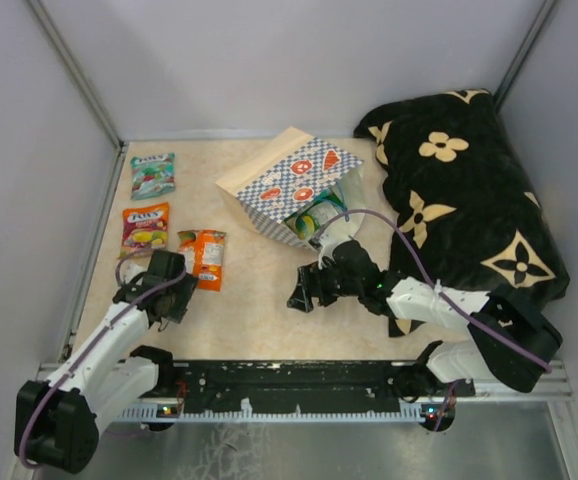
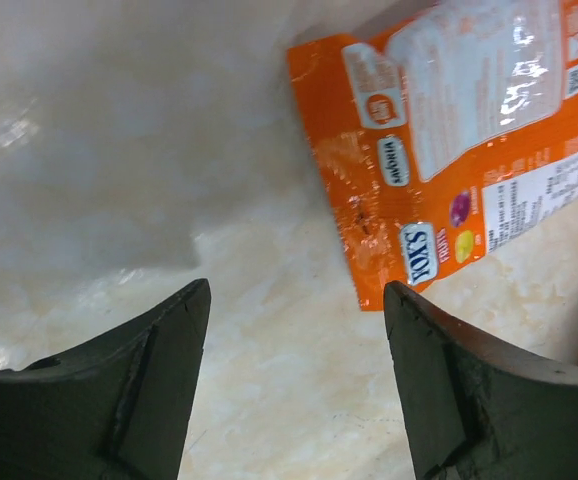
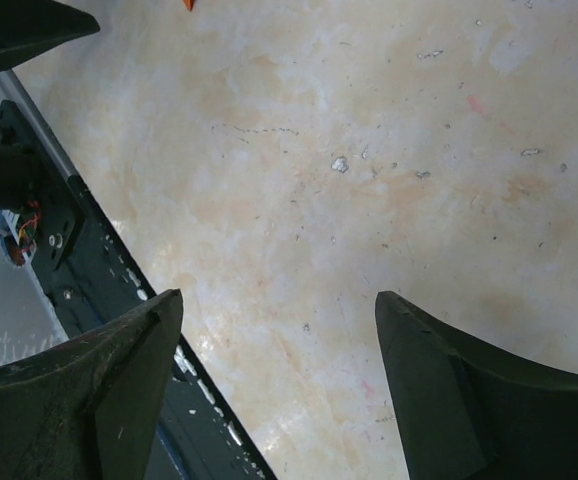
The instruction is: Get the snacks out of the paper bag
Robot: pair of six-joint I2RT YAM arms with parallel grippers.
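The checked paper bag [image 1: 294, 185] lies on its side at the back centre, its mouth toward the right arm. Inside the opening a green snack pack [image 1: 319, 212] shows, partly covered by the bag. On the left of the table lie a teal packet [image 1: 153, 176], a red-and-yellow packet [image 1: 145, 228] and an orange packet [image 1: 209, 258]. My left gripper is open and empty, just beside the orange packet's end. My right gripper is open over bare table, in front of the bag, with nothing between its fingers.
A black floral cushion [image 1: 459, 200] fills the right side, with the right arm reaching past its front. Bare tabletop [image 1: 254, 320] stretches between the arms. Walls border the left, back and right.
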